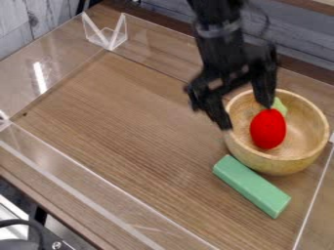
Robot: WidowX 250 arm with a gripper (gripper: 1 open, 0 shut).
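My dark gripper [237,105] reaches down from the top, open, over the left part of a yellow bowl [311,145] on the right of the wooden table. Nothing shows held between its fingers. In the bowl lies a red oval object [269,130], with a small light green object [274,104] behind it, partly hidden by the gripper. A teal green block [251,185] lies on the table in front of the bowl.
The wide left and middle part of the table [104,127] is clear. A clear plastic bracket [104,31] stands at the back left. A dark curved thing is at the bottom left corner.
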